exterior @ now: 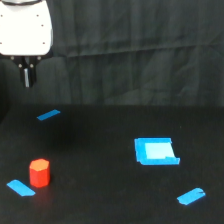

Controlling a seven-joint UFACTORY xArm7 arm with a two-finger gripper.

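Note:
My gripper (27, 76) hangs at the upper left of the camera view, below the white arm housing (25, 33). Its dark fingers are small and close together, and whether they are open or shut is too fine to make out. Well below it, apart from it, a red-orange block (39, 173) with a hexagonal top stands upright on the black table (110, 180). To the right, a white square patch (159, 151) lies framed by blue tape (142, 146).
Blue tape strips lie flat at the front left (20, 188), behind the block (48, 115) and at the front right (191, 196). A dark curtain (140, 50) closes off the back. Bare table spreads between block and taped square.

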